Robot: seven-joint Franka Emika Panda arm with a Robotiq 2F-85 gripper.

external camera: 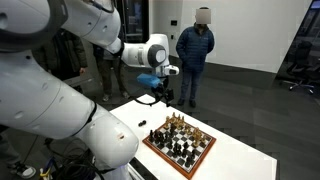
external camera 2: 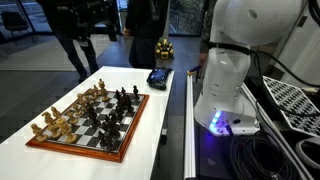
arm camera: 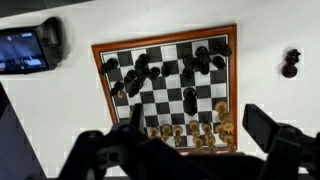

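A chessboard (arm camera: 97,62) with a reddish-brown rim lies on the white table, carrying dark and light wooden pieces. Light pieces (arm camera: 225,125) stand along one side, partly behind my gripper in the wrist view. Opposite them are several dark pieces (arm camera: 140,68), and one dark piece (arm camera: 190,100) is nearer the middle. Another dark piece (arm camera: 290,63) is off the board, on the bare table. My gripper (external camera: 163,93) hangs high above the board. Its fingers (arm camera: 275,145) are spread wide, with nothing held between them.
A black handheld device (arm camera: 30,48) rests on the table beside the board. One person (external camera: 195,50) stands behind the table; others are at the left. Bare white table (external camera: 245,155) extends to the board's right in the first exterior view.
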